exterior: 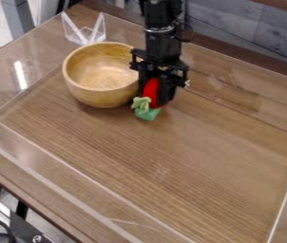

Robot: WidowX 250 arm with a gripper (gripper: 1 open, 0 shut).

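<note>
My black gripper (159,74) is over the wooden table (159,180), just right of a tan bowl (98,71), shut on a small red object (150,93) that has pale green parts (143,108) hanging below it. The fingertips are partly hidden by the object and the dark gripper body.
A crumpled clear plastic item (84,28) lies behind the bowl at the back left. A brown wooden ledge runs along the back. The right and front of the table are clear.
</note>
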